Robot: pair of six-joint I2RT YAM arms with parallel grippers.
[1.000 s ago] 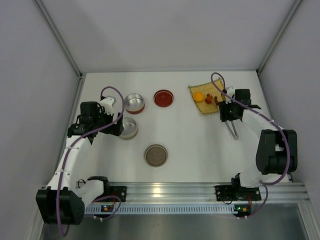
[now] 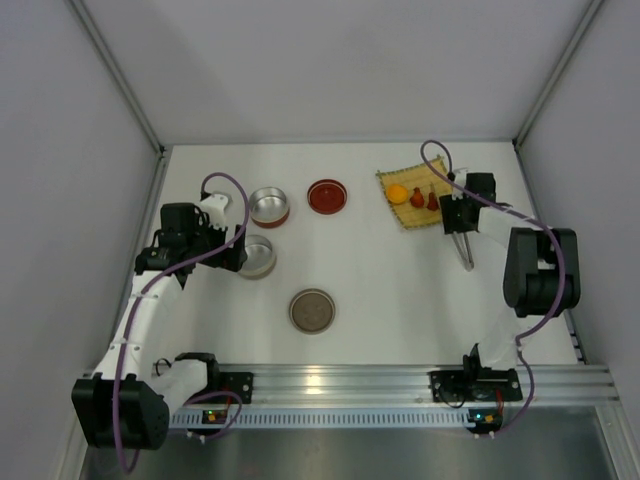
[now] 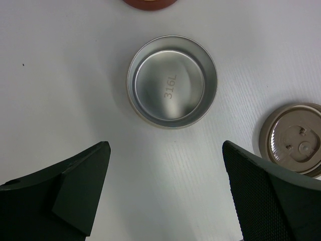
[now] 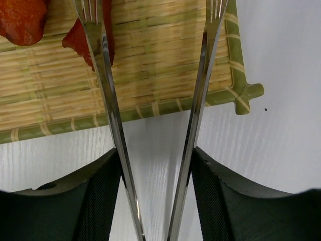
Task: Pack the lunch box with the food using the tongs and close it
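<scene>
Metal tongs [image 4: 195, 113] with forked tips stand between the fingers of my right gripper, one finger against each arm. Their tips are spread over the bamboo tray [image 4: 165, 55], with nothing visible between them. A red piece of food [image 4: 77, 40] lies on the tray under the left tip. The orange [image 2: 397, 193] and a red item [image 2: 417, 199] sit on the tray too. My left gripper is open and empty, above the table close to the steel bowl [image 3: 170, 83].
A second steel container [image 2: 268, 205], a red lid [image 2: 327, 196] and a grey-brown lid [image 2: 312, 311] rest on the left half of the table. The middle and front right are clear.
My right arm has swung inward at the elbow, and its gripper has shifted slightly right with the tongs. The left arm and the dishes have not moved.
</scene>
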